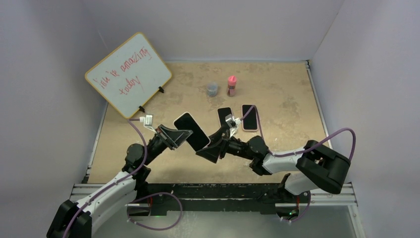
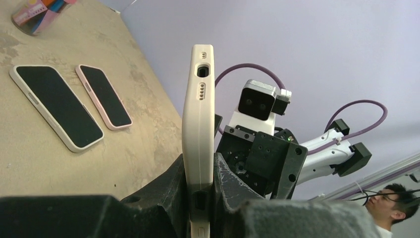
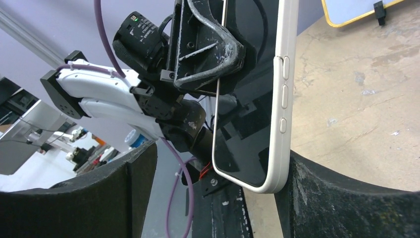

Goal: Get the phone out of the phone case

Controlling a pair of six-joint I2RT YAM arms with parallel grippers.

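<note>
A black-screened phone in a cream case (image 1: 191, 130) is held aloft at the table's middle, tilted in the top view. My left gripper is shut on it, seen edge-on in the left wrist view with the case's port openings facing up. My right gripper (image 1: 208, 152) is open at the phone's lower right end. In the right wrist view, that end of the cased phone (image 3: 247, 124) sits between the spread fingers, with side buttons visible along the cream rim.
Two phones (image 1: 249, 117) (image 1: 224, 115) lie on the table (image 1: 277, 84) behind the right gripper. A pink-topped bottle (image 1: 231, 87) and a small clear cup (image 1: 212, 89) stand farther back. A whiteboard (image 1: 128, 74) stands at the back left.
</note>
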